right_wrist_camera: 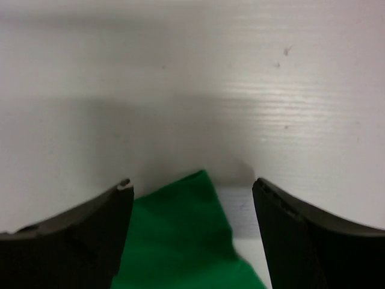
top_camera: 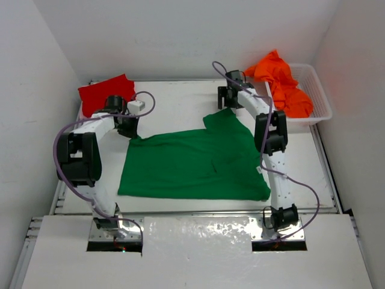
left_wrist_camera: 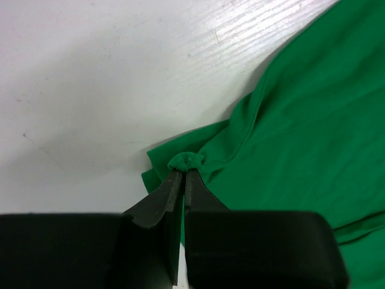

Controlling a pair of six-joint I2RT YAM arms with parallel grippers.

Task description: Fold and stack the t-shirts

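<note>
A green t-shirt (top_camera: 186, 165) lies spread over the middle of the table, with a sleeve (top_camera: 231, 118) sticking out at its upper right. At the shirt's upper left corner my left gripper (top_camera: 133, 136) is shut. A small bunch of green cloth (left_wrist_camera: 187, 160) is pinched between its fingertips in the left wrist view. My right gripper (top_camera: 227, 103) stands open over the sleeve's far end. In the right wrist view the sleeve corner (right_wrist_camera: 195, 201) lies between the spread fingers, untouched as far as shows.
A folded red shirt (top_camera: 107, 93) lies at the back left, beside the left arm. A white basket (top_camera: 319, 99) at the back right holds crumpled orange cloth (top_camera: 283, 84). Bare table (top_camera: 174, 102) shows behind the green shirt.
</note>
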